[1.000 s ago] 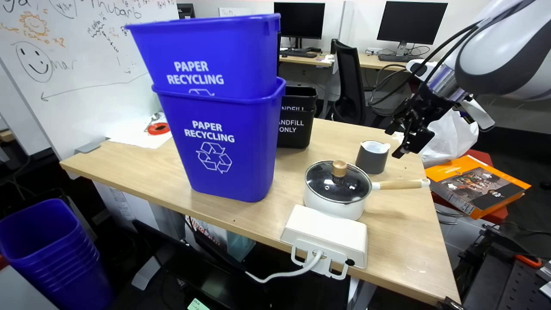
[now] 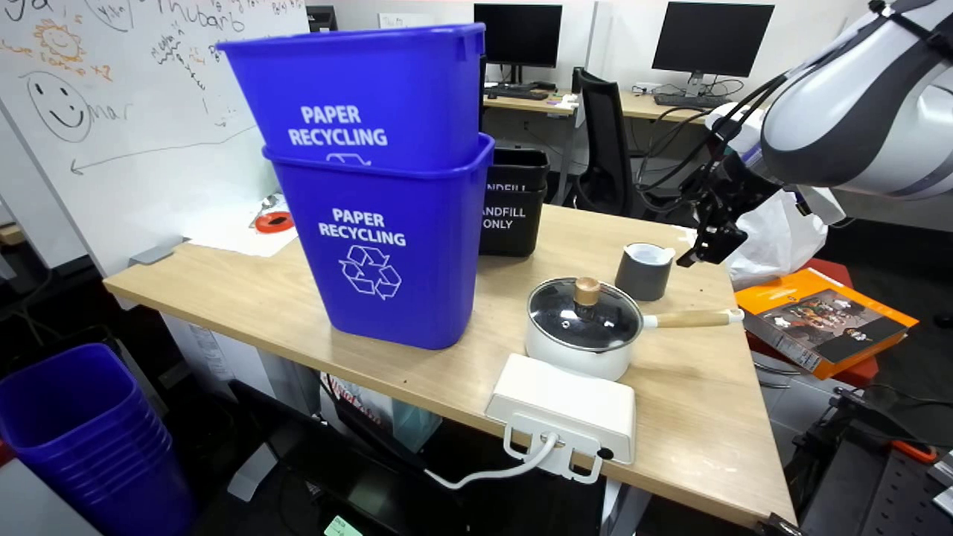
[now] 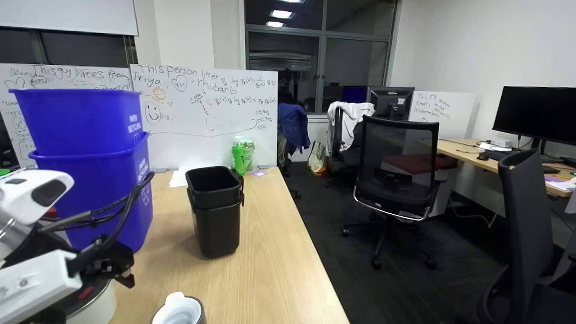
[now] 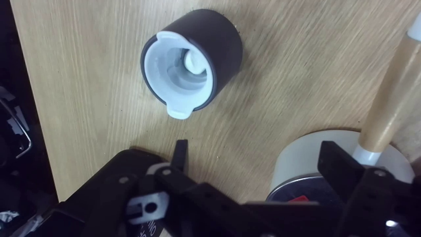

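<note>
My gripper is open and empty, its two fingers spread wide in the wrist view. In exterior view 1 the gripper (image 2: 692,250) hangs above the right part of the table, just right of a dark grey cup (image 2: 643,273). That cup (image 4: 223,43) stands on the wood with a white inner liner that has two tabs; something white lies inside it. A white pot (image 2: 581,356) with a glass lid (image 2: 572,326), a wooden knob and a wooden handle (image 2: 692,318) sits beside the cup, clear of the gripper.
Stacked blue recycling bins (image 2: 393,232) stand left of the pot, black landfill bins (image 3: 216,227) farther back. A white box with a cable (image 2: 572,402) sits at the table's front edge. Bare wood lies right of the pot. An orange book (image 2: 822,313) is beyond the right edge.
The arm has shifted and its wrist has turned slightly. The gripper remains near the same spot above the table, and the cup and pot have not moved.
</note>
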